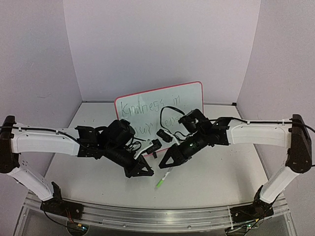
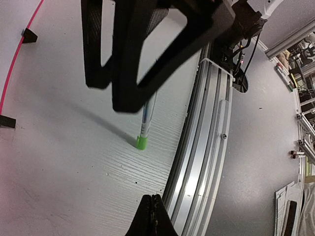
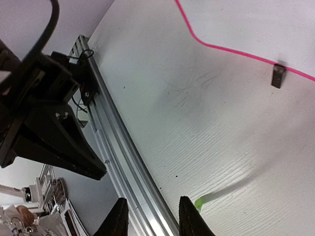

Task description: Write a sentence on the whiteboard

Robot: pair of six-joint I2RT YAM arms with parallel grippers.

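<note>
The whiteboard (image 1: 135, 101) leans at the back of the table, with handwriting on it reading "Kindness in" and a second line partly covered by my right arm. My right gripper (image 1: 163, 163) is open, its fingers (image 3: 114, 220) well apart and nothing between them. Below it in the top view is the white marker with its green end (image 1: 159, 184), outside both grippers. In the left wrist view, the marker (image 2: 148, 115) tilts with its green end at the tabletop; my right gripper hides its upper part. My left gripper is shut, with nothing showing between its tips.
Both grippers stand close together in front of the board. Small black feet (image 3: 278, 76) hold the board's lower edge. A metal rail (image 1: 157, 222) borders the table's front. The tabletop (image 1: 88, 182) is clear to either side.
</note>
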